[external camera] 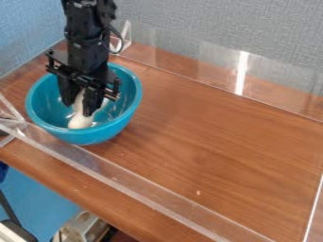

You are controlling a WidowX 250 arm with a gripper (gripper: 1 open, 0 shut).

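A turquoise bowl [117,124] sits on the wooden table at the left. The black robot gripper [82,93] reaches down into it from above, its fingers around a pale, elongated object [79,117] whose upper part is hidden by them. The gripper appears shut on that object, which is inside the bowl, low down near its bottom.
The wooden table [228,151] is bare to the right of the bowl. Clear panels run along its back and front-left edges, with grey and blue walls behind. Below the near edge at the lower left are a blue surface and some hardware.
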